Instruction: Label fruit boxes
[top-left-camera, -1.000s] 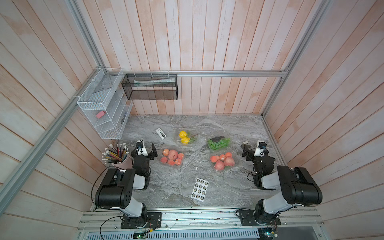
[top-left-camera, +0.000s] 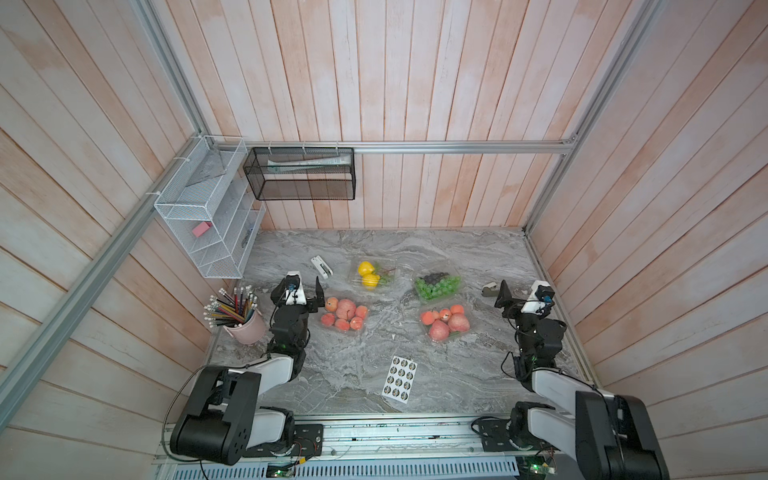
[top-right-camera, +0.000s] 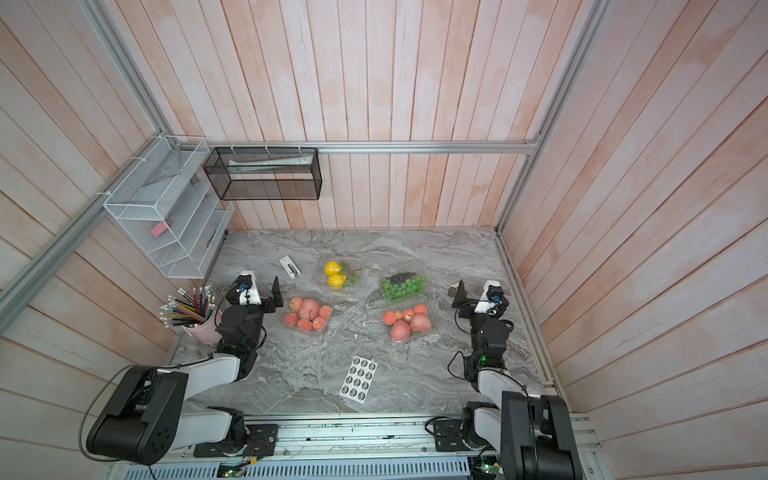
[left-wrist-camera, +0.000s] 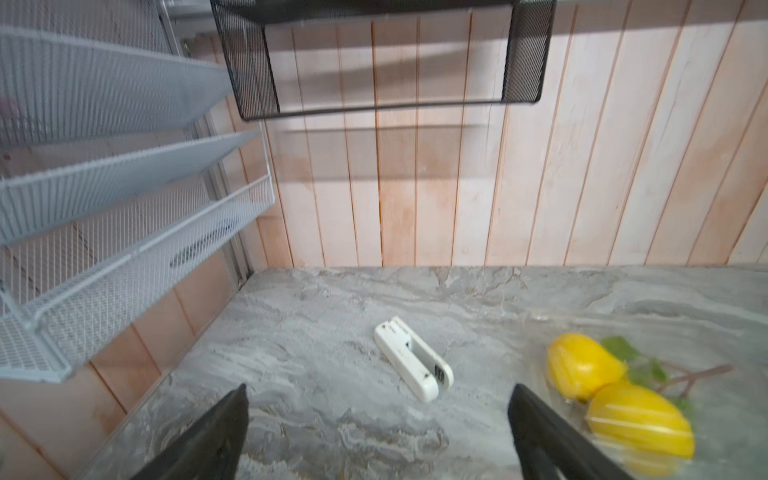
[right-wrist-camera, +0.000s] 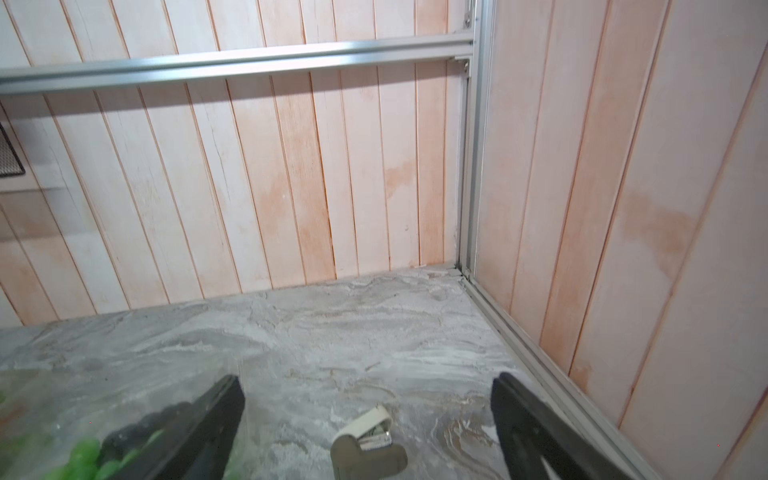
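Four clear fruit boxes lie on the grey counter: lemons (top-left-camera: 369, 278) and grapes (top-left-camera: 436, 285) behind, boxes of peach-coloured fruit at left (top-left-camera: 344, 310) and right (top-left-camera: 444, 321) in front. A sheet of round labels (top-left-camera: 399, 379) lies near the front middle. My left gripper is open, with nothing between its fingers, raised left of the peach box and facing the back wall. My right gripper is open too, right of the boxes.
A white stapler-like item (left-wrist-camera: 408, 360) lies back left; a small grey tool (right-wrist-camera: 368, 452) back right. A pink pen cup (top-left-camera: 246, 328), white wire shelves (top-left-camera: 208, 240) and a black hanging basket (top-left-camera: 300, 192) occupy the left and back.
Both arms have changed pose since about a second ago, their grippers shifting slightly to the right. The objects on the counter are unchanged.
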